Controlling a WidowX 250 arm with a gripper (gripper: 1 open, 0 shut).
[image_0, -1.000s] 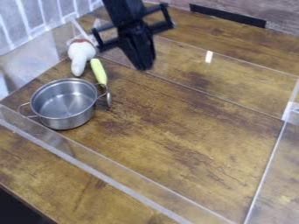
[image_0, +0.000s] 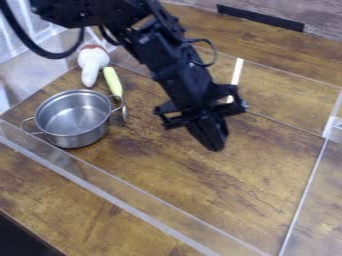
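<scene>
The black arm reaches down from the top, and its gripper (image_0: 210, 131) hangs low over the wooden table (image_0: 201, 200), right of the steel pot (image_0: 74, 118). Whether its fingers are open or shut is hard to make out in this dark, small view. A yellow-green utensil (image_0: 114, 85) and a white plush toy (image_0: 92, 62) lie behind the pot at the left.
Clear sheet edges or panels run along the front and right of the work area. A small white strip (image_0: 237, 72) shows behind the gripper. The middle and right of the table are bare.
The arm has come forward and down from the back, so its gripper now sits lower and nearer the middle of the table. The pot has not moved.
</scene>
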